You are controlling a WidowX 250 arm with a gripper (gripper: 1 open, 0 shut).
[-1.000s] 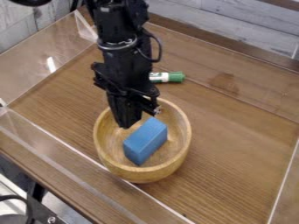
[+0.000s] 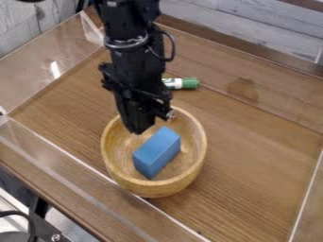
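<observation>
A black robot gripper point(image 2: 142, 112) hangs over the back-left part of a round tan bowl point(image 2: 190, 176), its fingertips at about rim height. A blue block point(image 2: 157, 151) lies tilted diagonally inside the bowl, below and to the right of the fingertips, apart from them. Whether the fingers are open or closed is hard to make out against the dark arm.
A green and white cylindrical object point(image 2: 180, 83) lies behind the arm on the wooden table point(image 2: 252, 151). The table's right side is clear. Walls or edges border it at the back and left, and cables lie at the lower left.
The gripper has shifted slightly over the bowl since about a second ago. The blue block and bowl look unmoved.
</observation>
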